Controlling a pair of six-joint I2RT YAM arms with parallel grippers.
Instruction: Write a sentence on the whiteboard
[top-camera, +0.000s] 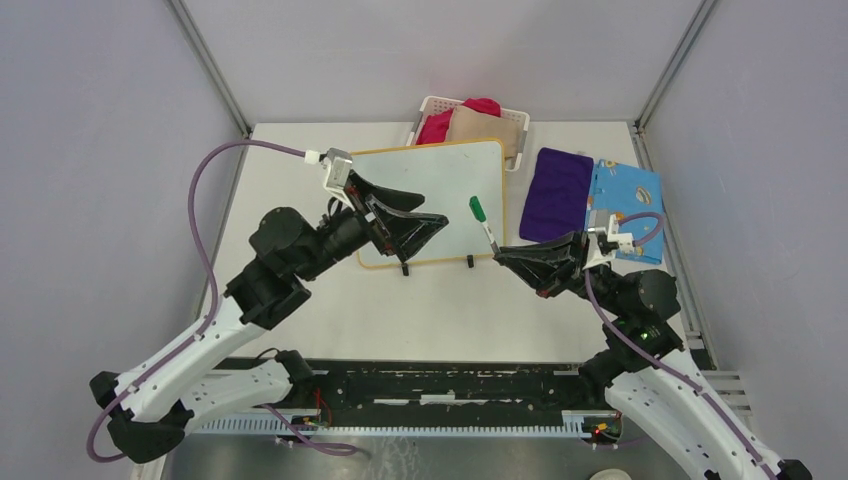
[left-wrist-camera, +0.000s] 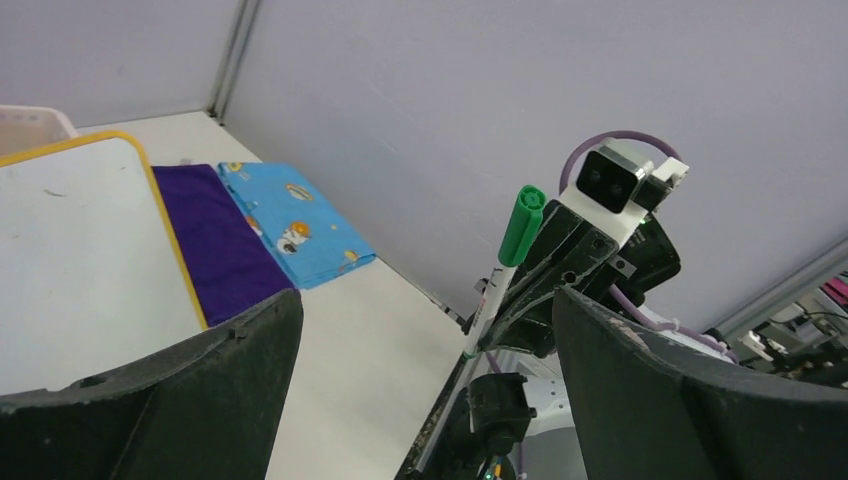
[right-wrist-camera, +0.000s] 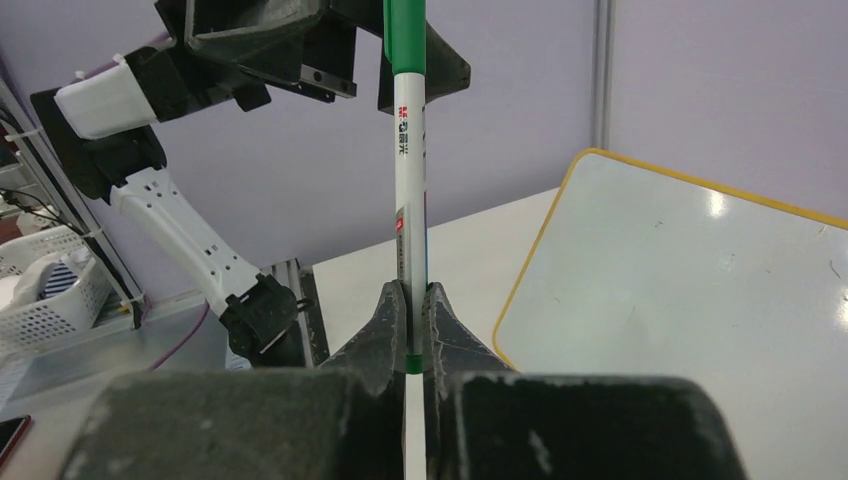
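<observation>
A white marker with a green cap (top-camera: 478, 209) is clamped near its tail end by my right gripper, cap pointing away from the fingers. In the left wrist view the marker (left-wrist-camera: 491, 303) stands tilted upward, cap on top. My left gripper is open with empty space between its widely spread fingers. From above, the left gripper faces the marker's cap across a small gap. The whiteboard (top-camera: 455, 190), yellow-edged and without writing that I can make out, stands behind both grippers; the left arm hides part of it.
Behind the board stands a white basket (top-camera: 430, 104) with red and beige cloths. A purple cloth (top-camera: 555, 195) and a blue patterned cloth (top-camera: 630, 205) lie at the right. Black feet (top-camera: 470, 261) jut out under the board. The front of the table (top-camera: 440, 320) is clear.
</observation>
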